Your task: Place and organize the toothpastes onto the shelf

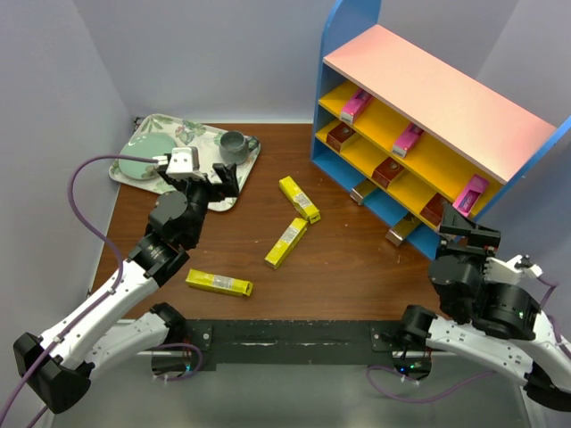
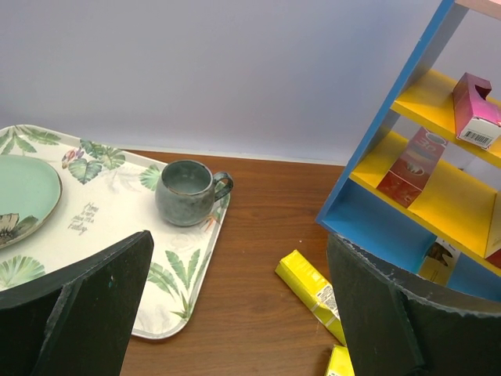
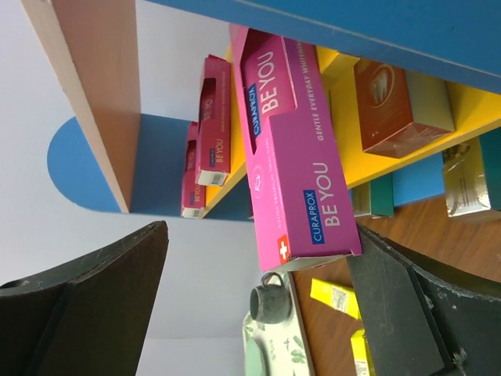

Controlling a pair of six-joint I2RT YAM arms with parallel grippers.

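Pink toothpaste boxes [image 1: 356, 105] lie on the upper yellow shelf, the nearest one at its right end. My right gripper [image 1: 470, 230] stands open just in front of that nearest box. In the right wrist view the pink box [image 3: 301, 184] points toward me, its near end beside the right-hand finger [image 3: 391, 290]; whether they touch I cannot tell. Red-brown boxes [image 1: 388, 171] occupy the shelf below. Yellow boxes [image 1: 300, 200] rest on the table. My left gripper [image 1: 228, 181] is open and empty near the tray.
The floral tray [image 1: 230, 198] holds a grey-green mug [image 1: 234, 147] and a green plate [image 1: 147, 153] at the back left. On the bottom blue shelf, boxes [image 1: 403, 229] protrude over the shelf's front edge. Bare wooden table [image 1: 357, 267] lies at centre right.
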